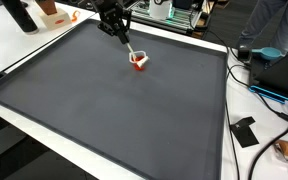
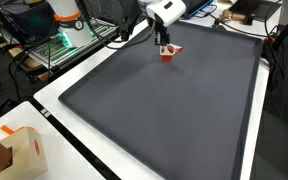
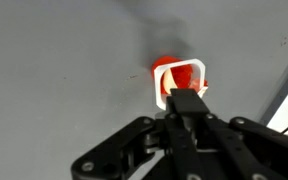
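Note:
A small red item with a squarish white rim (image 3: 158, 87) is in the wrist view, with red (image 3: 182, 76) and a pale yellow patch inside the outline. My gripper is shut on the near edge of that rim. From exterior view 1, the red part (image 1: 139, 65) shows just below the gripper (image 1: 130, 46), close to the dark tabletop. The same red item (image 2: 166, 57) appears under the gripper (image 2: 164, 46) in exterior view 2. Whether its underside touches the table cannot be told.
The dark grey table (image 1: 114, 110) is largely bare in front of and beside the item. A black flat piece (image 1: 244, 131) lies outside the table's right edge. Cables (image 2: 275, 60) run past the far right corner in exterior view 2.

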